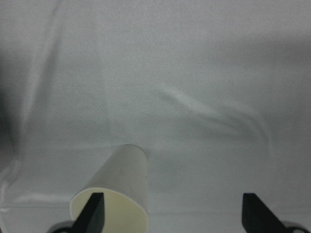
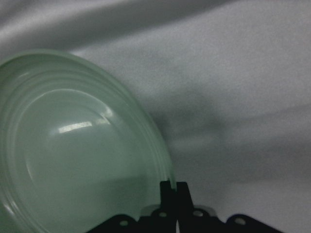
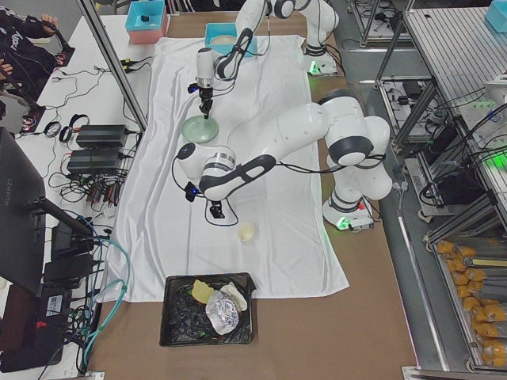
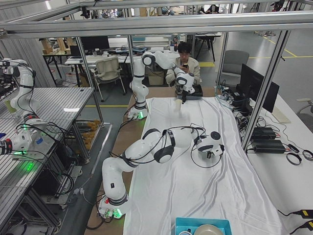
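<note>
A white paper cup (image 3: 245,232) stands on the white cloth, seen large in the left wrist view (image 1: 121,174). My left gripper is open above it, offset with the cup toward one finger, nothing gripped. A pale green plate (image 3: 200,129) is held above the cloth by my right gripper. My right gripper is at its rim (image 2: 150,127), fingers together; the rim is between them.
A black tray (image 3: 178,317) with foil and yellow and white items sits at one end of the cloth. A blue bin (image 3: 219,32) is at the other. The cloth between is mostly clear.
</note>
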